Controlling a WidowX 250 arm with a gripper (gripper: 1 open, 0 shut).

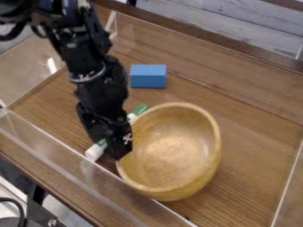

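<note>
My black arm reaches down from the upper left to the gripper (109, 137), which sits low at the left rim of a large tan bowl (178, 160). A green and white stick-like object (95, 150) lies on the wooden table just left of the bowl, partly hidden by the gripper. The gripper is open; whether anything lies between its fingers is hard to see.
A blue block (148, 75) lies behind the bowl. The wooden table (236, 97) is clear at the right and back. A clear rail runs along the front left edge, with cables beyond it.
</note>
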